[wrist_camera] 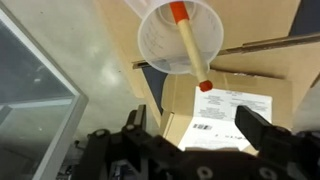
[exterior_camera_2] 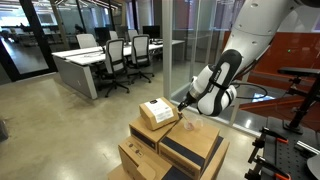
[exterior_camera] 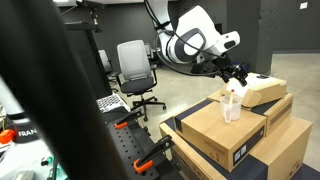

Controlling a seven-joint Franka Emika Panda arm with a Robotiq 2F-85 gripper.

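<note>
A clear cup (wrist_camera: 160, 40) shows at the top of the wrist view. A tan stick (wrist_camera: 192, 45) with red ends leans in it, one end reaching past the rim. My gripper is open, its dark fingers (wrist_camera: 132, 140) wide apart with nothing held between them. The stick's red tip lies above the gap between the fingers in that picture. From the first exterior view, the cup (exterior_camera: 231, 106) stands on a cardboard box (exterior_camera: 205, 124), with the gripper (exterior_camera: 237, 76) above it and towards the back.
Another cardboard box (exterior_camera: 258, 90) lies behind the cup. A white label (wrist_camera: 218, 118) is on cardboard in the wrist view. Larger boxes (exterior_camera: 285, 148) stand at the front right. Office chairs (exterior_camera: 135, 65) are well behind, with open floor at the left (exterior_camera_2: 60, 140).
</note>
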